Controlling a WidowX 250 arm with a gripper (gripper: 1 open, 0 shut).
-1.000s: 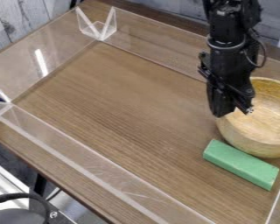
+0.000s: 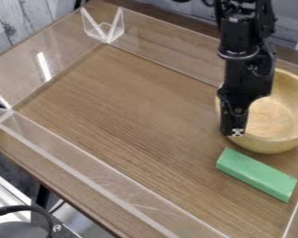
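Observation:
The black robot gripper [image 2: 235,119] hangs down at the right of the camera view, over the left part of a round tan bowl [image 2: 277,135]. Its tips are low at the bowl's left side; whether they hold the rim or are open cannot be made out. A green block [image 2: 256,175] lies on the wooden surface just in front of the bowl.
The wooden tabletop [image 2: 115,121] is clear across the middle and left, with clear strips along its edges. A clear plastic piece [image 2: 103,28] is at the back left. A dark round object with a cable is at the bottom left corner.
The gripper has moved lower and slightly left, and its fingers look more upright. The bowl appears shifted a little left and back. The green block has not moved.

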